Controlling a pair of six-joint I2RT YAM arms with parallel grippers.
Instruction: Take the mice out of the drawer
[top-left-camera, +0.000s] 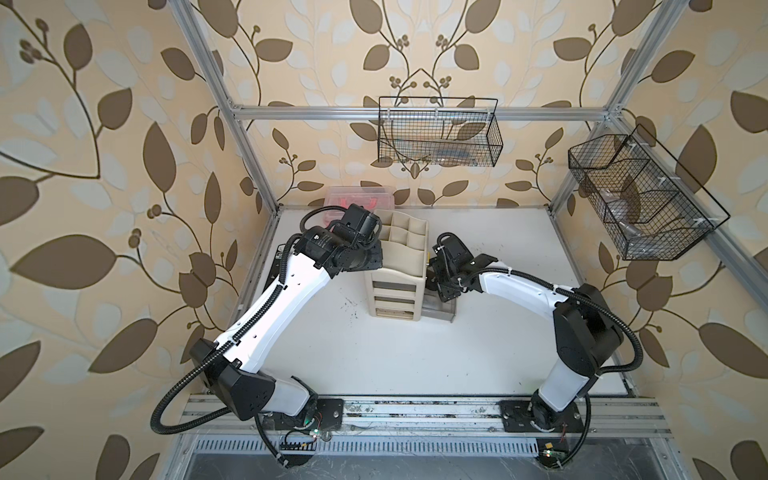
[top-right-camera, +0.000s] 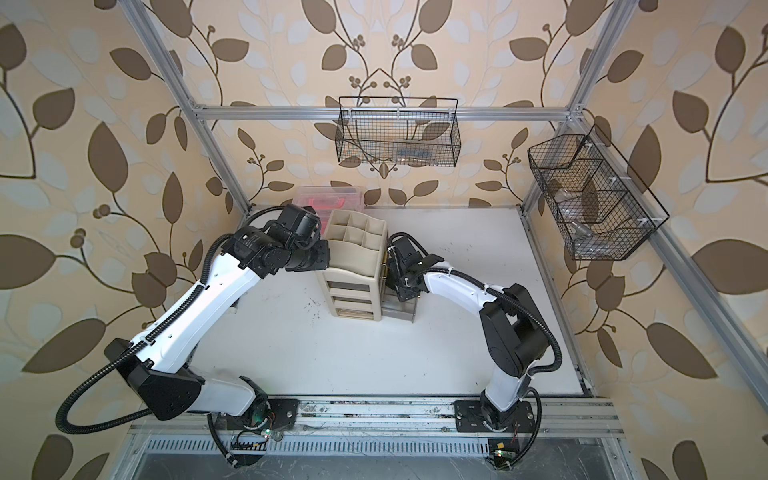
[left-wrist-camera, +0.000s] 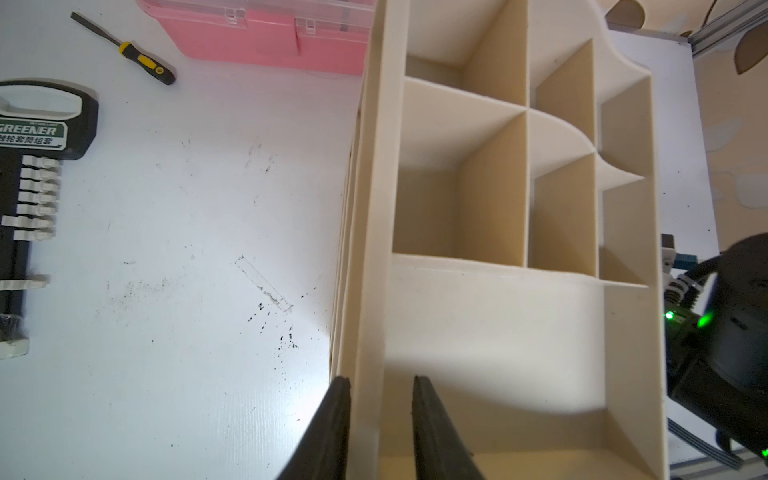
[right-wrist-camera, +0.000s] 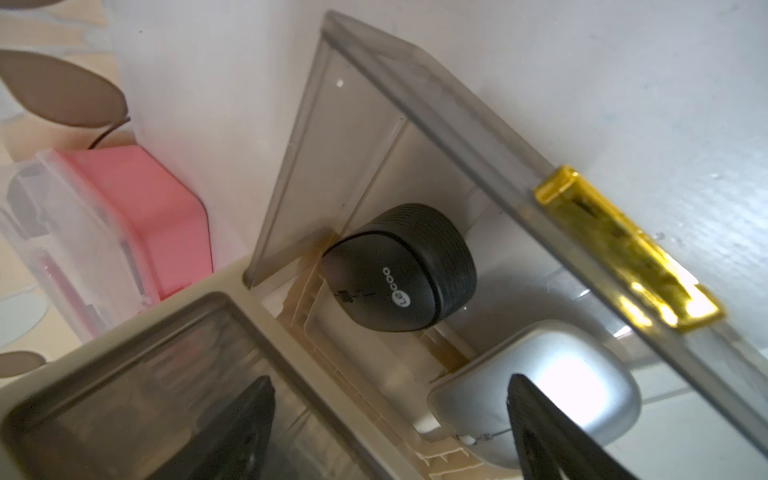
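A beige organizer cabinet (top-left-camera: 401, 268) stands mid-table, its grey see-through drawer (right-wrist-camera: 480, 128) pulled out on the right side. Inside that drawer, the right wrist view shows a black mouse (right-wrist-camera: 400, 272) and a silver-grey mouse (right-wrist-camera: 536, 392). My right gripper is open over the drawer's inner edge, its right finger overlapping the silver mouse in view; whether they touch I cannot tell. My left gripper is part open at the cabinet's left top edge, one finger on either side of the rim in view, contact unclear.
A pink box with a clear lid (left-wrist-camera: 264, 32) sits behind the cabinet. On the left lie a screwdriver (left-wrist-camera: 128, 52) and a black socket set (left-wrist-camera: 40, 128). Wire baskets (top-left-camera: 438, 136) hang above. The front of the table is clear.
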